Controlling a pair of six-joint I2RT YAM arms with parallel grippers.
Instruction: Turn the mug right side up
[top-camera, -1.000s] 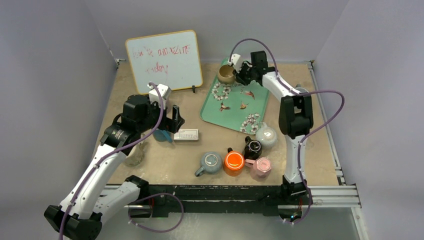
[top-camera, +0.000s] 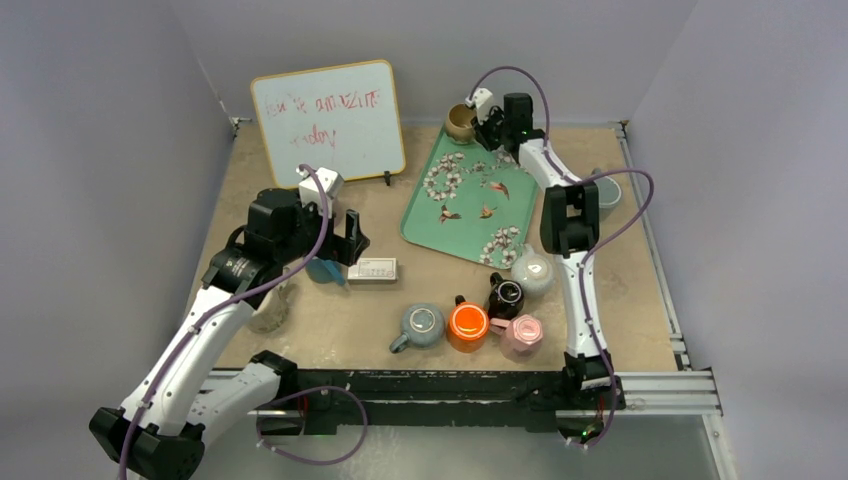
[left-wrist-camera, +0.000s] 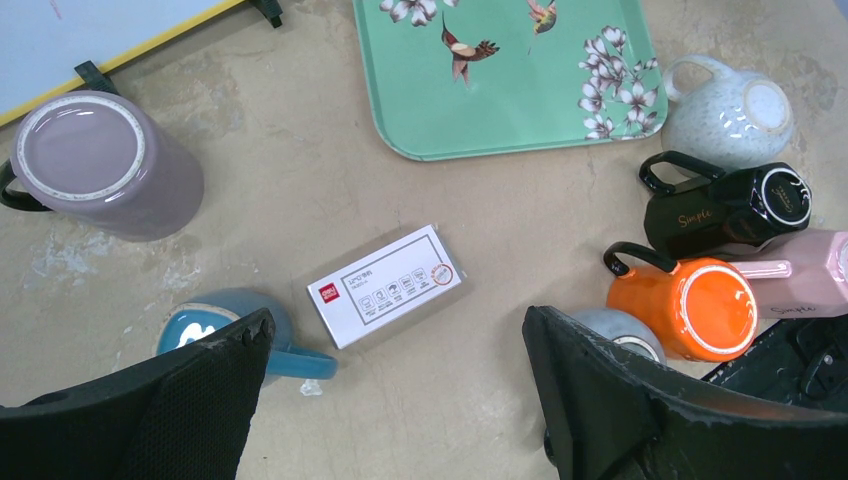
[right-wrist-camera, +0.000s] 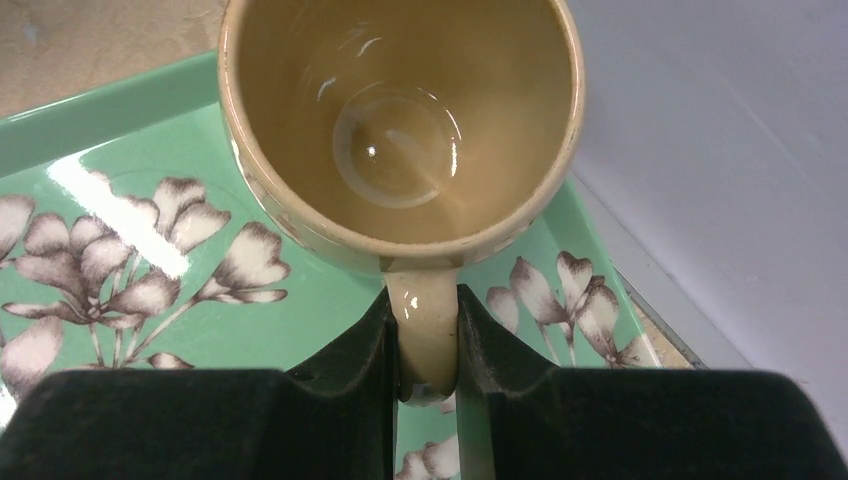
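A tan mug (top-camera: 460, 122) is at the far left corner of the green tray (top-camera: 470, 250), its mouth facing up. In the right wrist view I look down into the mug (right-wrist-camera: 400, 130) and see its bare inside. My right gripper is shut on its handle, which shows between the two dark fingers. Whether the mug's base touches the tray is hard to tell. On the left side of the table, my left gripper (top-camera: 359, 238) stands open with nothing between its fingers, above the area by a white box (top-camera: 373, 270).
Upside-down mugs, among them an orange one (top-camera: 468, 327), a pink one (top-camera: 522, 336) and a grey one (top-camera: 422, 325), crowd the front. A blue mug (left-wrist-camera: 235, 320) and a purple mug (left-wrist-camera: 110, 165) are at left. A whiteboard (top-camera: 328, 120) leans at the back. Most of the tray is clear.
My right gripper has carried the tan mug toward the back of the tray and slightly to the right. The left arm and the other mugs are unmoved.
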